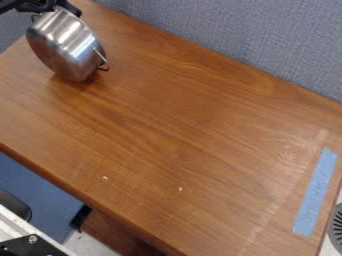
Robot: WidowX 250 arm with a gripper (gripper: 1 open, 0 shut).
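A steel pot [66, 48] is at the upper left of the wooden table [174, 130], tilted steeply with a wire handle toward the right. My gripper [51, 8] is at the top left edge of the view, by the pot's upper rim, dark and partly cut off. Whether its fingers are open or shut on the rim cannot be seen.
A grey fabric partition [241, 45] runs along the back. A blue tape strip [314, 192] lies on the right side of the table. The middle and right of the table are otherwise clear. The front edge drops off at the lower left.
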